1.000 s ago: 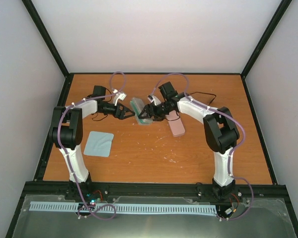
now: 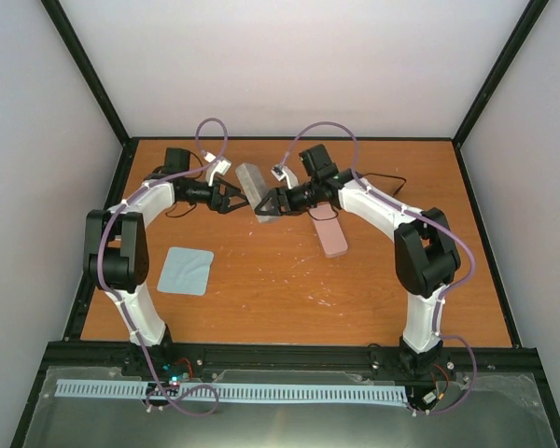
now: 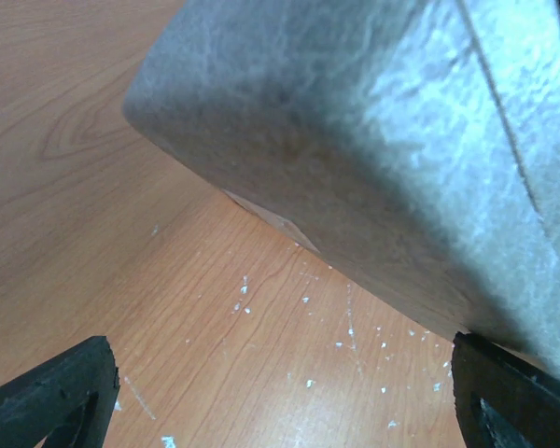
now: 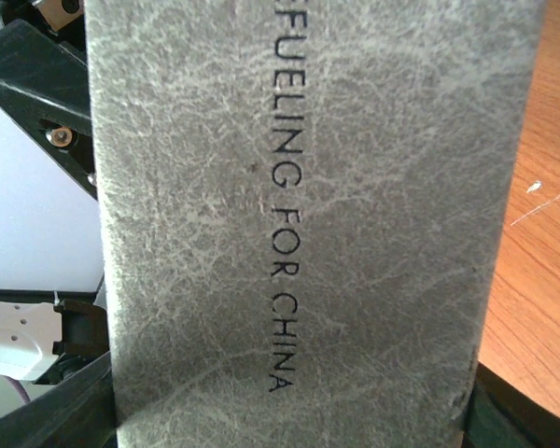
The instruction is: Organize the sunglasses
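Observation:
A grey sunglasses case (image 2: 258, 187) printed "FUELING FOR CHINA" is raised between the arms; in the right wrist view its printed face (image 4: 308, 224) fills most of the frame, between the fingers of my right gripper (image 2: 269, 205). Those fingers press on it. My left gripper (image 2: 231, 198) stands open just left of the case. In the left wrist view the case (image 3: 364, 140) looms close above the open fingers, with bare wood between them.
A pink flat case (image 2: 332, 238) lies under and right of the right gripper. A light blue cloth (image 2: 185, 271) lies at the left. The front middle of the wooden table (image 2: 261, 308) is clear.
The grey case has risen and tilted with my right gripper over the last second. My left gripper has moved up beside the case.

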